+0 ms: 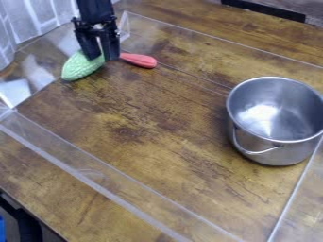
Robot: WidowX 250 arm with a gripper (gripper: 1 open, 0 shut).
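At the upper left, a black gripper (98,47) hangs low over a green, textured oblong object (82,67), its fingers around or just over the object's upper end. Whether it is shut on it is hard to tell. A red-handled item (139,60) lies just right of the gripper, its other end hidden. A steel pot (274,121) with a wire handle stands at the right.
The middle and front of the wooden table (139,142) are bare. Clear plastic edges run along the left, front and right. A dark ledge sits at the back right.
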